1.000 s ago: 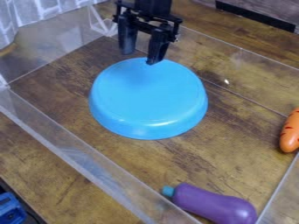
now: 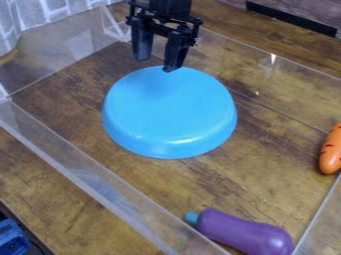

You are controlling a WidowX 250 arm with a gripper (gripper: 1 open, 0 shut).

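Observation:
A black gripper (image 2: 158, 52) hangs at the top centre, just above the back edge of an upturned blue round dish or lid (image 2: 170, 112) on the wooden floor (image 2: 80, 154). Its two fingers stand apart, with nothing visible between them. A purple eggplant (image 2: 246, 233) lies at the lower right, and an orange carrot (image 2: 330, 149) lies at the right edge.
Clear plastic walls (image 2: 114, 188) border the wooden area. A blue object (image 2: 11, 241) sits outside at the bottom left. The floor to the left of the dish and below it is clear.
The gripper has shifted very slightly to the left and up. The dish, eggplant and carrot have not moved.

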